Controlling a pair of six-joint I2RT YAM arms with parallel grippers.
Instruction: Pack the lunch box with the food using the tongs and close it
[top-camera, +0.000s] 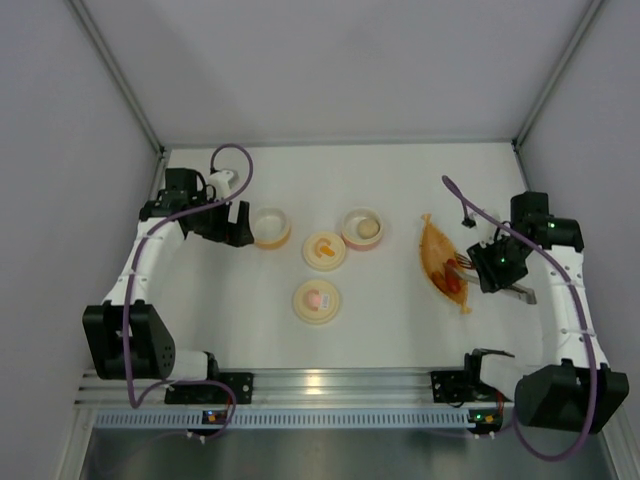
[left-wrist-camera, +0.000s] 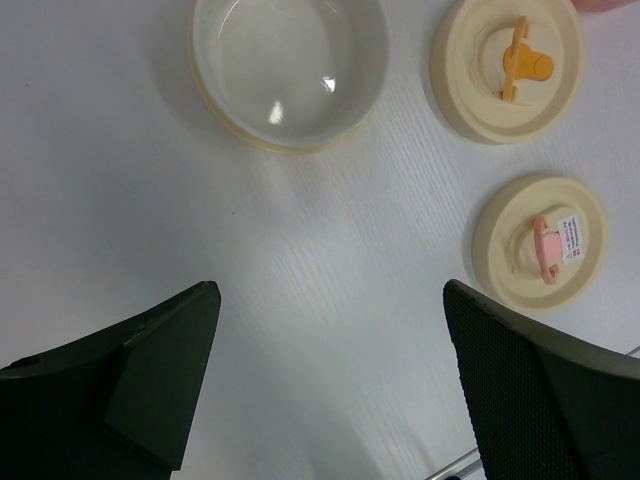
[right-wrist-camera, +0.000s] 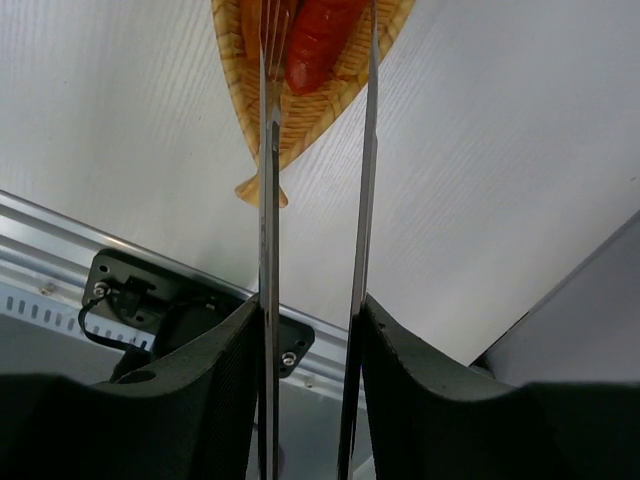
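The fish-shaped basket (top-camera: 434, 250) holds red sausage-like food (right-wrist-camera: 317, 51) and a browner piece (right-wrist-camera: 252, 28). My right gripper, with long tongs fitted, reaches into the basket, one tip forked, the two tongs apart around the food; whether they touch it I cannot tell. My left gripper (top-camera: 236, 222) stands open and empty beside a white container (left-wrist-camera: 290, 65). A second container (top-camera: 362, 240) in the centre holds a round pale item (top-camera: 367, 227). Two lids lie on the table, one with an orange latch (left-wrist-camera: 505, 100), one with a pink latch (left-wrist-camera: 525, 275).
The table's middle front and far left are clear. A metal rail (top-camera: 340, 380) runs along the front edge; walls stand at both sides and the back.
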